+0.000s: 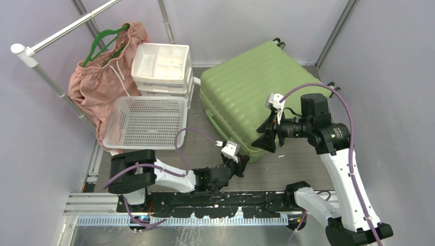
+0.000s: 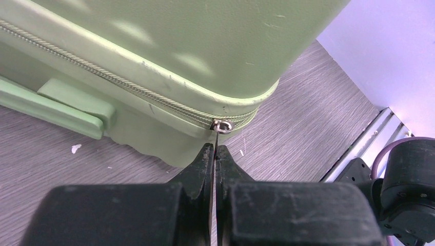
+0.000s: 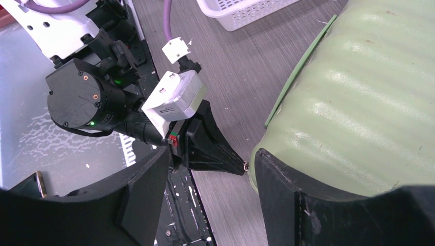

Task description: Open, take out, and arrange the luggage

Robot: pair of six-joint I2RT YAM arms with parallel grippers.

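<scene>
A green hard suitcase lies on the floor at the back right, its zipper running along the near side with a metal slider near the corner. My left gripper is shut at that slider; a thin pull tab appears to be between its fingertips. My right gripper hangs above the suitcase near its near edge, fingers apart, nothing between them. A side handle sits below the zipper in the left wrist view.
A white mesh basket, stacked clear drawers and a pink bag on a hanger under a rail occupy the left. Bare floor shows between basket and suitcase. A wall stands close on the right.
</scene>
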